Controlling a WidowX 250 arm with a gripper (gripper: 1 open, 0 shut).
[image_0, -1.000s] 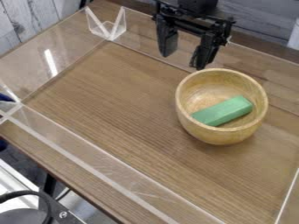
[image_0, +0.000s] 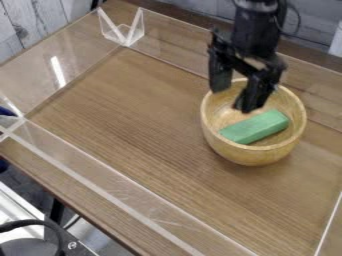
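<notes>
My gripper (image_0: 235, 80) hangs from the top right over a wooden bowl (image_0: 253, 148), its two dark fingers spread open with nothing seen between them. A green oblong block (image_0: 255, 128) lies tilted inside the bowl, toward its lower right. The fingertips are above the back part of the bowl, apart from the green block.
The bowl stands on a wooden table (image_0: 120, 150). A clear plastic object (image_0: 120, 28) sits at the back left. Dark cables (image_0: 34, 240) lie off the table at the lower left. The left and middle of the table are otherwise clear.
The arm has come forward and lower, so the gripper now reaches over the bowl, where before it was higher behind it. The bowl and block look unmoved.
</notes>
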